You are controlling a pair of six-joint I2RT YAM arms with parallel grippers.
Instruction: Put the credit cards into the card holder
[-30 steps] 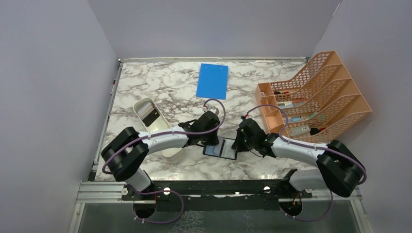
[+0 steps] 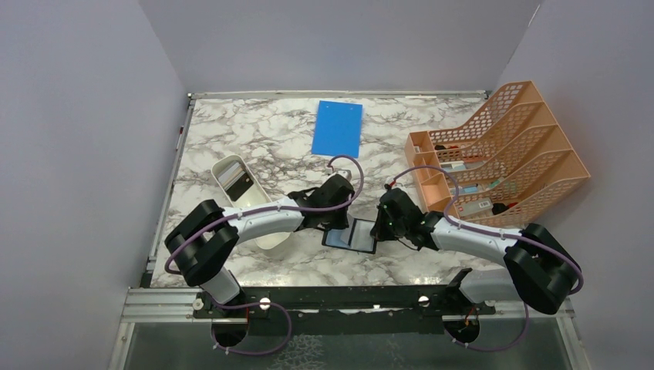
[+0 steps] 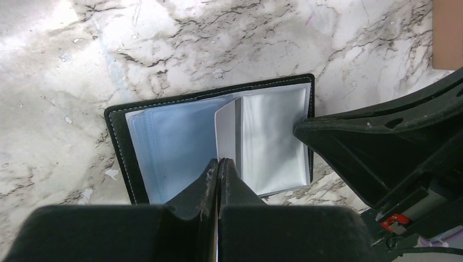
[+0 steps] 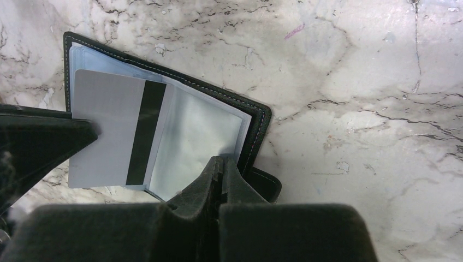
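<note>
The open card holder (image 2: 337, 241), black with clear sleeves, lies flat on the table. A grey credit card (image 4: 112, 128) with a black stripe stands tilted over the holder's middle. My left gripper is shut on this card's outer edge. The stripe side of the card faces the white-looking sleeve (image 3: 273, 136) on the right half; whether its edge is inside the sleeve, I cannot tell. My right gripper is shut at that sleeve's outer edge, touching or very near it; nothing clear shows between its fingers.
A white tray (image 2: 271, 240) at the left carries more cards (image 2: 235, 181). At the right stands an orange organizer (image 2: 432, 193) with assorted items. A blue sheet (image 2: 337, 129) lies at the back. Bare marble surrounds the holder.
The left arm has shifted slightly right, with its gripper still over the holder. The right gripper moved a touch to the right. The holder stayed in place.
</note>
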